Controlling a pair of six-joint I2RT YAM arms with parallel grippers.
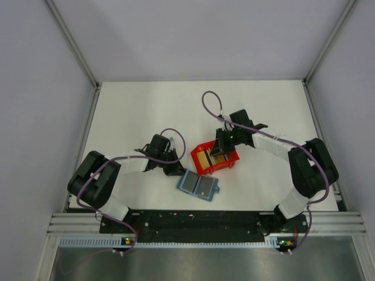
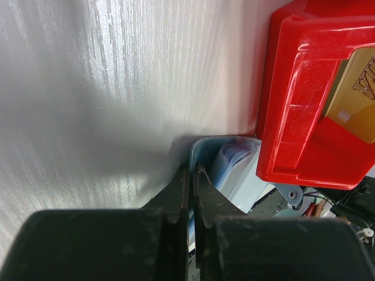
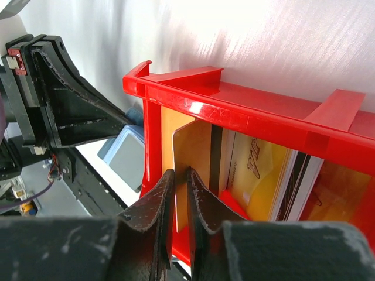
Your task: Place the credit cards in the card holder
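Note:
The blue card holder (image 1: 197, 185) lies spread out on the table, its two dark panels facing up. At its upper left corner is my left gripper (image 1: 180, 171), shut on the thin blue edge (image 2: 202, 146) in the left wrist view. My right gripper is over the red box (image 3: 153, 140), its fingers closed on either side of a gold card (image 3: 198, 143) whose lower part is still within the box. More cards (image 3: 258, 170) stand in the box to the right of this one, yellow and gold, some with dark stripes.
The red box touches or nearly touches the holder's upper edge, close by the left gripper. White table (image 1: 140, 102) is bare behind both arms and at the front right. The black front edge (image 1: 193, 225) runs below the holder.

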